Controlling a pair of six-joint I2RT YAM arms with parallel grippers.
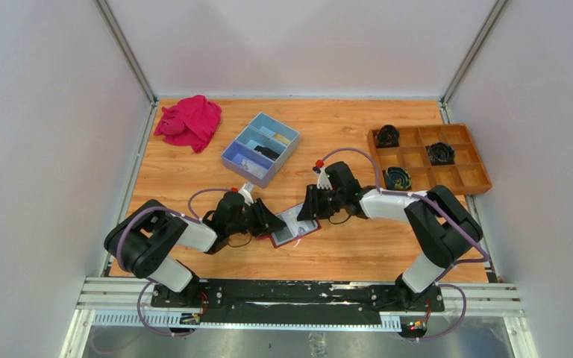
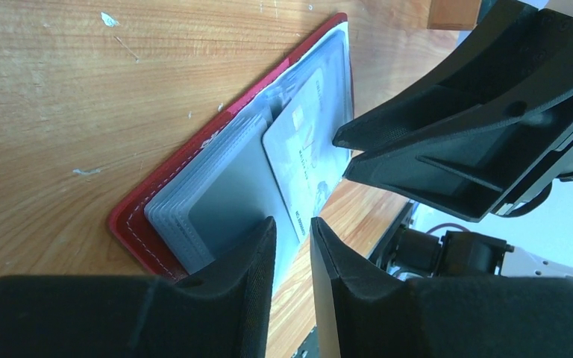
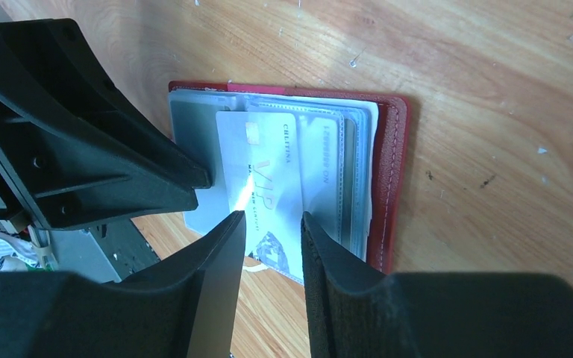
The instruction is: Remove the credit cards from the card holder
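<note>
The card holder [image 1: 296, 224], with a dark red cover [image 3: 389, 179], lies spread on the table between both arms. A stack of clear sleeves [image 2: 227, 194] shows on top. A pale card [image 3: 261, 160] marked "VIP" lies across the sleeves; how far it sits inside one, I cannot tell. In the right wrist view my right gripper hovers over this card, its fingers slightly apart and no card seen clamped. My left gripper is at the holder's left end, with a narrow gap between its fingertips and sleeve plastic visible through it.
Behind the holder stands a blue-grey divided box [image 1: 261, 149] with small items inside. A pink cloth [image 1: 191, 122] lies at the back left. At the right is a wooden compartment tray [image 1: 459, 176] holding dark coils. The middle back of the table is otherwise bare.
</note>
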